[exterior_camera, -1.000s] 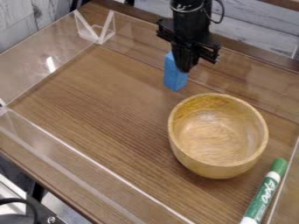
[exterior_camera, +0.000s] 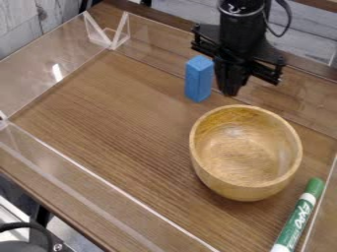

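Note:
My black gripper hangs over the back right of the wooden table, just right of a blue box that stands upright. Its fingertips are small and dark, and I see nothing held between them. A large tan oval bowl sits in front of the gripper, on the right.
A green and white tube lies at the front right edge. The left and middle of the table are clear. A clear plastic wall runs along the left, and a black cable shows at the bottom left.
The gripper has moved right and toward the camera, away from over the blue box, which now shows more fully and stands in about the same place.

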